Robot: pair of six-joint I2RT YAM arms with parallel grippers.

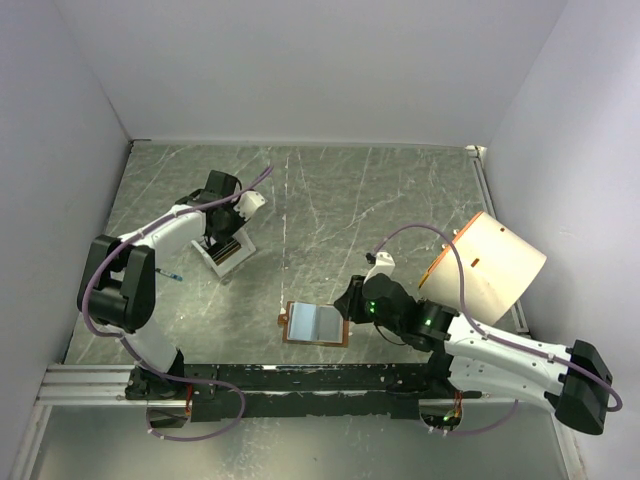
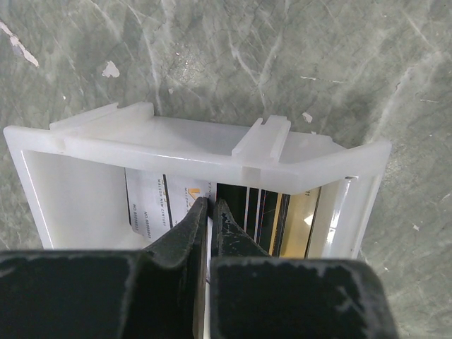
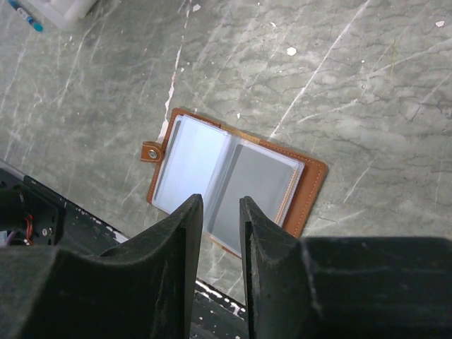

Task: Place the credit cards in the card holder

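In the left wrist view, a white box (image 2: 152, 150) holds several upright cards: a white printed card (image 2: 147, 205), dark cards (image 2: 265, 215) and a gold one (image 2: 299, 220). My left gripper reaches down into it among the cards. Its fingers are shut with a thin pale card edge between them; most of that card is hidden. The brown card holder (image 3: 316, 191) lies spread open on the table, its clear sleeves (image 3: 253, 185) facing up. Over its right edge hovers my right gripper, partly open, nothing between the fingers.
A large cream board with an orange edge (image 1: 485, 265) leans at the right. A small blue object (image 1: 169, 275) lies left of the box. The table's middle and back are bare.
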